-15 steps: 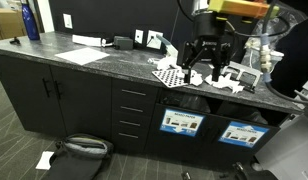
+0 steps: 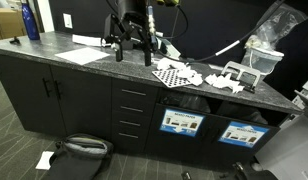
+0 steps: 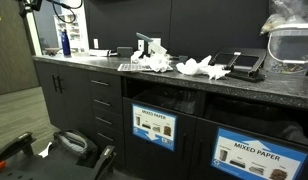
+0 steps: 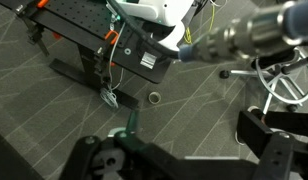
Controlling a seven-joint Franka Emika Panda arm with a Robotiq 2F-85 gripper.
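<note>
My gripper (image 2: 133, 58) hangs in front of the dark counter (image 2: 119, 68), near the white paper sheet (image 2: 82, 55). Its two fingers are spread apart, with nothing visible between them in the wrist view, where the dark fingertips (image 4: 131, 124) stand wide over grey floor. To the gripper's right, a black-and-white checkered board (image 2: 171, 75) lies on the counter. Crumpled white tissues (image 2: 222, 82) lie farther right; exterior view 2 also shows tissues (image 3: 199, 68) along the counter. A blue bottle (image 2: 29, 20) stands at the far left end.
Below the counter, two openings bear mixed paper signs (image 2: 182, 122). A black bag (image 2: 82, 152) rests on the floor. A clear plastic container (image 3: 289, 42) stands at the counter's right end. In the wrist view, a wheeled chair base (image 4: 279, 85) is at right.
The arm has swept left along the counter, from above the tissues, past the checkered board, to near the paper sheet. The objects on the counter look unmoved.
</note>
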